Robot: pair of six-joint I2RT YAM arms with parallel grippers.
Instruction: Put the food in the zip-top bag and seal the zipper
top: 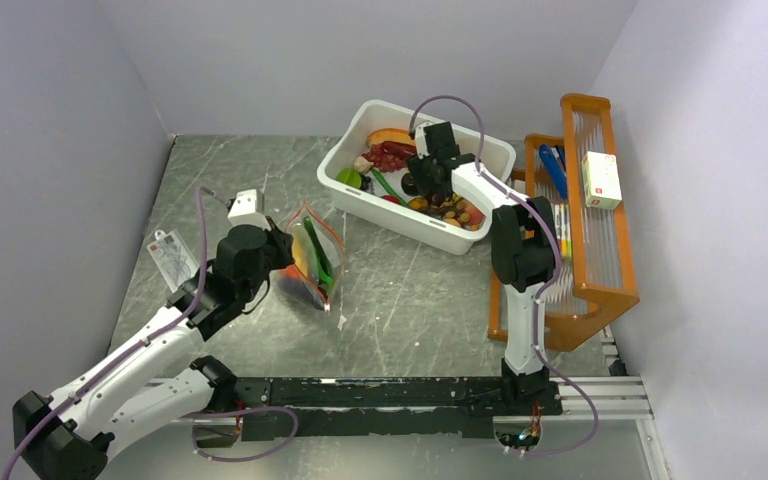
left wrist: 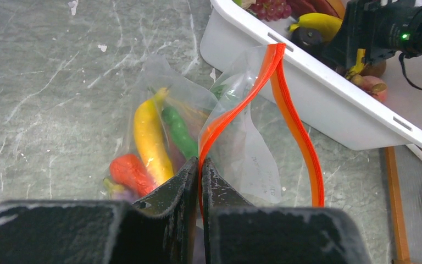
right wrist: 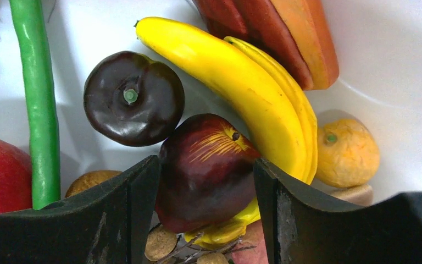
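Observation:
The zip bag [top: 310,270] lies on the counter with a yellow pepper [left wrist: 148,137], green pepper [left wrist: 178,129] and red pepper [left wrist: 129,173] inside. My left gripper is shut on its orange-zippered edge; the mouth stands open. My right gripper is inside the white bin [top: 370,205], open around a dark reddish-purple round fruit [right wrist: 203,165]. Beside it lie a banana [right wrist: 242,88], a dark round fruit [right wrist: 132,115], a green bean [right wrist: 35,99] and other foods.
A wooden rack [top: 610,280] with a small box [top: 601,180] stands at the right. A flat, clear packet [top: 172,260] lies at the left. The front middle of the counter is clear.

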